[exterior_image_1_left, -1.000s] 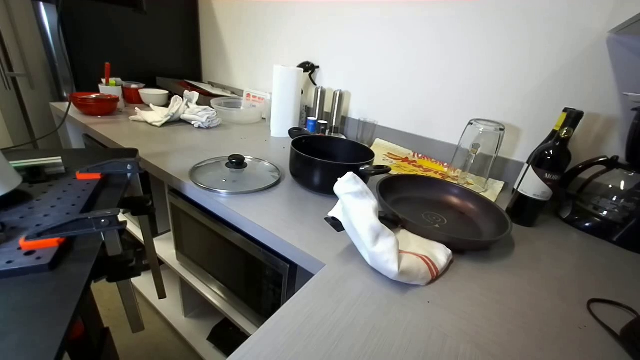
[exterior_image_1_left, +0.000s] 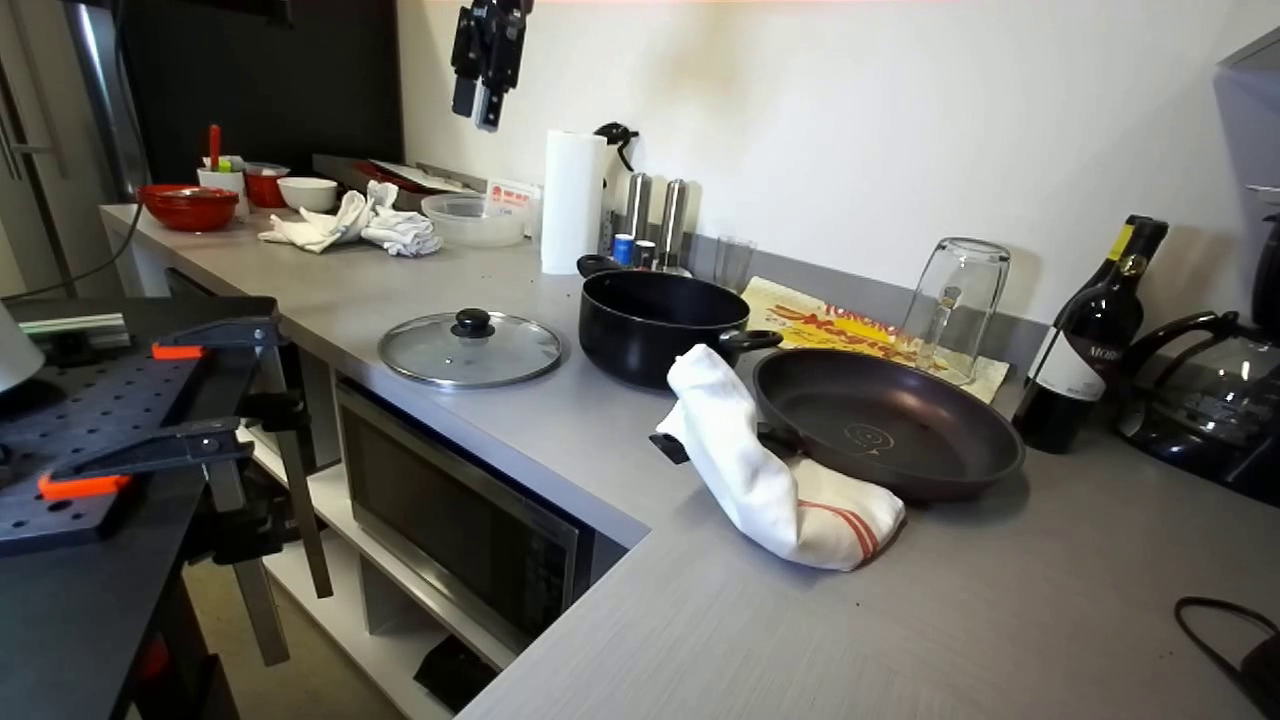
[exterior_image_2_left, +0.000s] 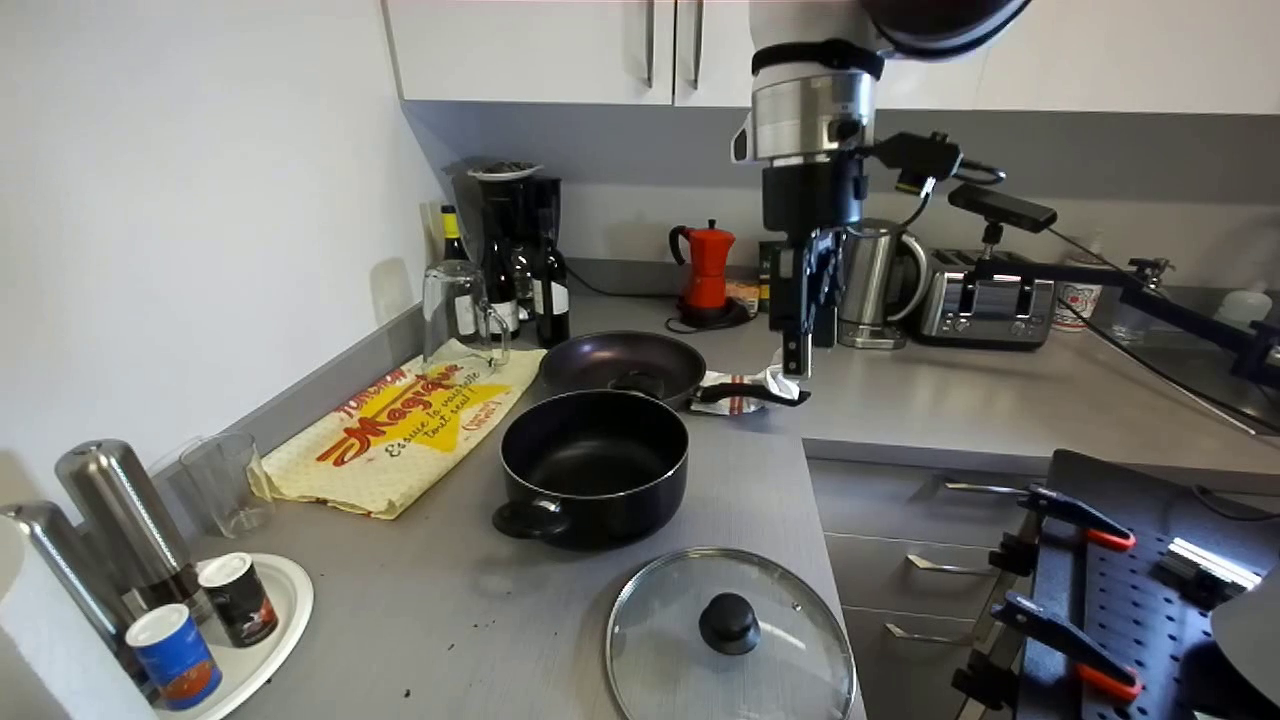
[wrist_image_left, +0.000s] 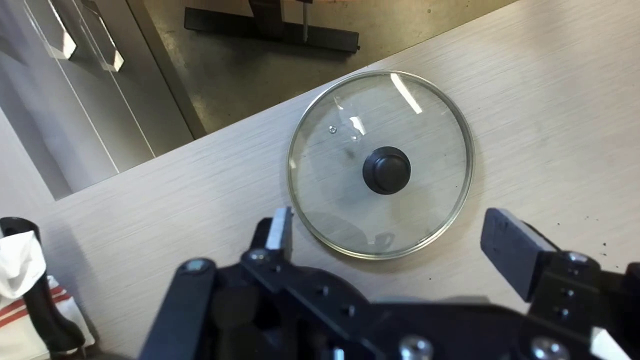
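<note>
High above the counter, my gripper (exterior_image_1_left: 475, 106) hangs pointing down at the top of the first exterior view. In the wrist view its fingers (wrist_image_left: 505, 245) stand wide apart, open, with nothing held. A round glass lid (wrist_image_left: 336, 198) with a metal rim and black knob (wrist_image_left: 387, 170) lies flat on the counter, below the gripper and ahead of its fingers in that view. Beside the lid stands an uncovered black pot (exterior_image_2_left: 595, 510), which looks empty. The dark frying pan (exterior_image_1_left: 894, 426) sits beyond it, a white red-striped towel (exterior_image_1_left: 768, 492) draped over its handle.
A yellow printed cloth (exterior_image_2_left: 396, 432) with an upturned glass mug (exterior_image_2_left: 453, 318) lies by the wall. Paper towels (exterior_image_1_left: 573, 204) and steel mills (exterior_image_2_left: 126, 510) stand near the pot. Wine bottles (exterior_image_1_left: 1086, 336) are behind the pan. Bare counter surrounds the lid on several sides.
My gripper has come into the top of the first exterior view, where it was out of sight one second ago. The lid, pot, pan and towel have not moved.
</note>
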